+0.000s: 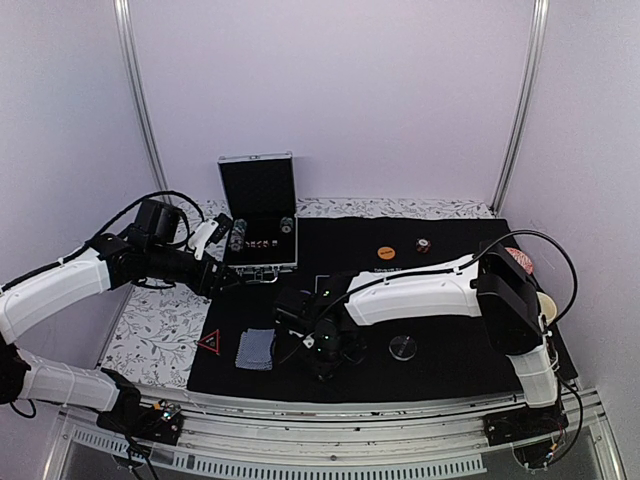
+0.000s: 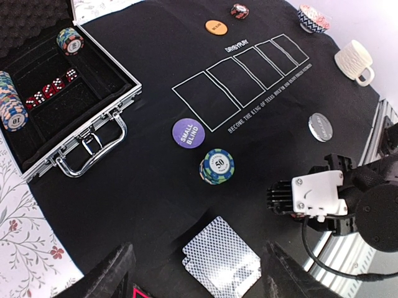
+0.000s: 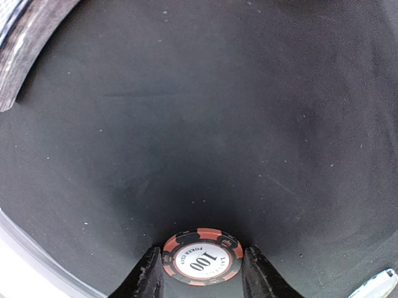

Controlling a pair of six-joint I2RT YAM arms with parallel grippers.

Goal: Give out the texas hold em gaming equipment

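In the right wrist view, an orange-and-black chip [image 3: 202, 256] marked 100 lies between the fingertips of my right gripper. The fingers stand close on either side; whether they press on it cannot be told. The left wrist view shows this gripper low over the mat's front side. My left gripper [image 1: 222, 284] is open and empty beside the case [image 1: 262, 270], its fingers [image 2: 111, 276] spread wide around the view of a card deck [image 2: 222, 256]. A green-blue chip stack [image 2: 217, 166] marked 50 lies near the purple small blind disc [image 2: 188, 133].
Inside the open case are chip stacks [image 2: 70, 41] and red dice [image 2: 53, 88]. An orange disc [image 1: 386, 253], a red-and-black chip stack [image 1: 423, 245] and a clear disc [image 1: 403, 347] lie on the mat. A white mug [image 2: 354, 61] and patterned bowl [image 2: 314, 18] stand at its right side.
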